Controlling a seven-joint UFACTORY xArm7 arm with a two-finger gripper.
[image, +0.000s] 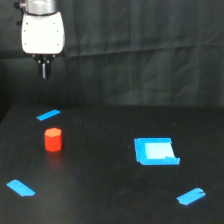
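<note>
Near the top left hangs my gripper (43, 69), a small dark tip below the white arm body (42, 33), high above the table. Its fingers are too small and dark to tell how they stand. A red block (53, 140), roughly hexagonal in outline, sits on the black table below it, well apart from the gripper. Toward the right lies a white square bordered with blue tape (157, 151), with nothing on it.
Strips of blue tape mark the table: one (48, 115) behind the red block, one (20, 188) at the front left, one (191, 196) at the front right. Between the block and the white square the black surface is clear. A dark curtain (140, 60) hangs behind.
</note>
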